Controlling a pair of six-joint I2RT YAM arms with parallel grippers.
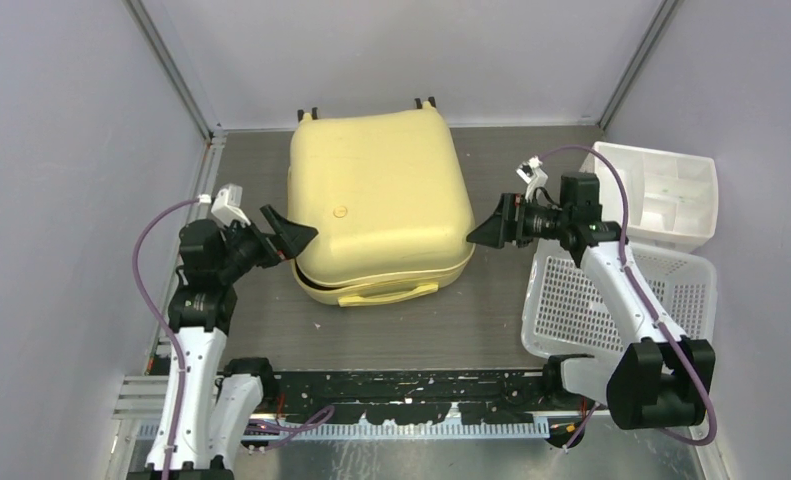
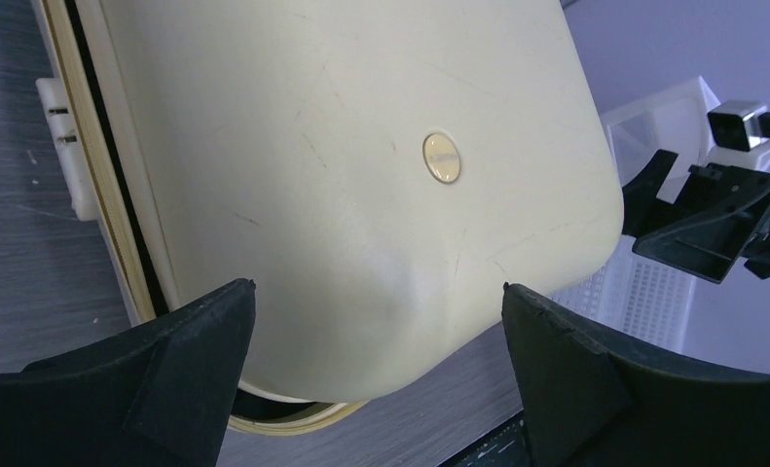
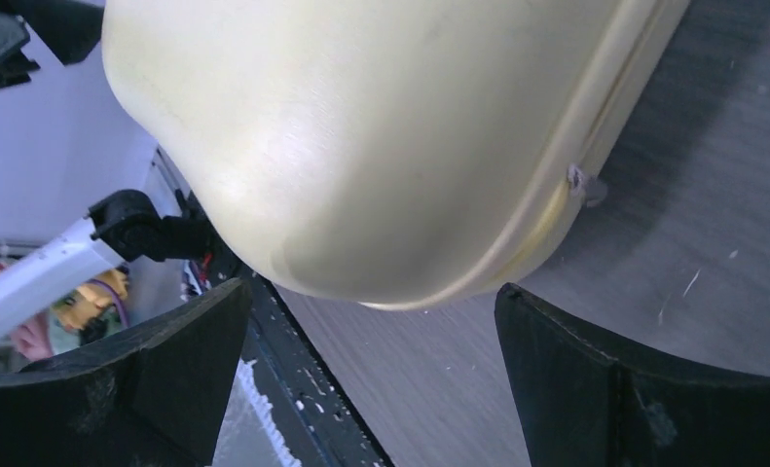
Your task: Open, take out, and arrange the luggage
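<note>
A yellow hard-shell suitcase (image 1: pixel 381 190) lies on the grey table with its handle toward the front; a dark gap shows between lid and base at the front-left, also seen along the side in the left wrist view. My left gripper (image 1: pixel 289 240) is open just over the suitcase's front-left part, nothing between its fingers. My right gripper (image 1: pixel 496 225) is open beside the suitcase's right side near the front corner, also empty. In the right wrist view the lid (image 3: pixel 381 146) and its seam sit just beyond the fingers. The suitcase's contents are hidden.
A white divided bin (image 1: pixel 666 195) stands at the back right, with a white perforated basket (image 1: pixel 571 310) in front of it, partly under the right arm. Walls enclose the back and sides. Bare table (image 1: pixel 371 340) shows at the front and along both sides of the suitcase.
</note>
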